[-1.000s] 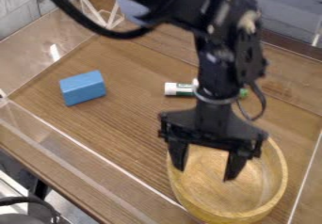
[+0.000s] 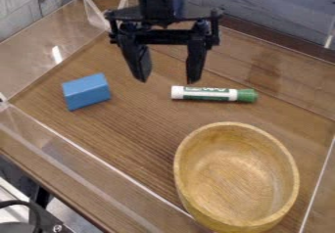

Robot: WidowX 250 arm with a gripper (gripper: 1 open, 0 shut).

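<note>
My gripper [image 2: 165,66] is at the upper middle, open, its dark fingers pointing down with nothing seen between them. A blue block [image 2: 86,89] lies to its lower left on the wooden table. A white and green tube [image 2: 214,94] lies to its lower right. An empty tan bowl [image 2: 237,178] is at the bottom right.
The table [image 2: 131,149] is bare at the centre and lower left. Clear edging runs along the left side. Black cable or hardware shows at the bottom left corner.
My gripper has moved away from over the bowl, up and slightly left in the view, leaving the bowl and tube uncovered. The block, tube and bowl appear unmoved.
</note>
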